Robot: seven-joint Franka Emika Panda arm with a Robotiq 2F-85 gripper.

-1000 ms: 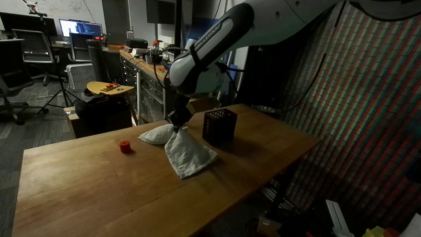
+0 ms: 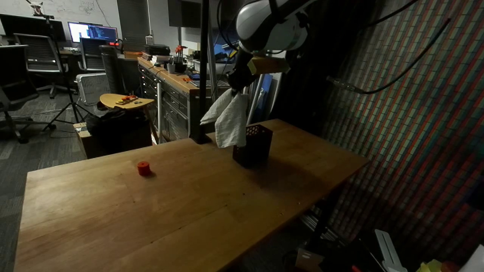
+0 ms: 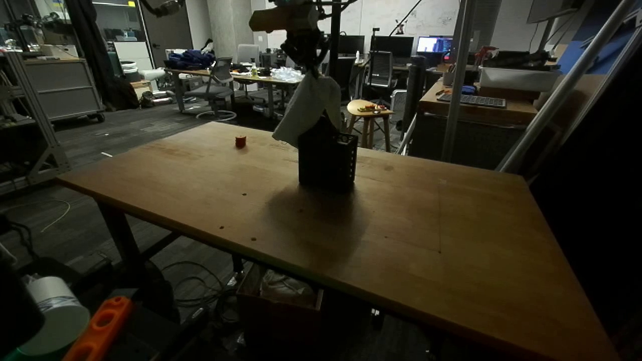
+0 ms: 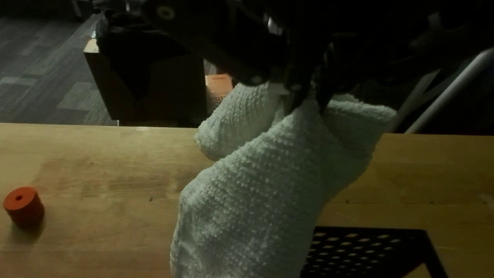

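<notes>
A white, textured cloth (image 2: pixel 232 120) hangs in folds from my gripper (image 2: pixel 236 90), which is shut on its upper part. The cloth is clear of the tabletop. In the wrist view the pinched cloth (image 4: pixel 259 194) spreads below the dark fingers (image 4: pixel 296 95), with loose flaps on both sides. Close below stands a black basket (image 2: pixel 256 147) with perforated walls. From exterior view 1 the cloth covers part of the basket's left side; in exterior view 2 the basket (image 3: pixel 325 159) overlaps the cloth's lower edge. Whether they touch I cannot tell.
A small red cylinder (image 2: pixel 143 168) stands on the wooden table (image 2: pixel 136 217), well to the left of the basket. Most of the tabletop is bare. A dark upright post (image 2: pixel 202 81) rises at the table's back edge, close to the cloth.
The gripper has risen and moved right, carrying the cloth up off the table to beside and above the basket. Basket and red cylinder have stayed put.
</notes>
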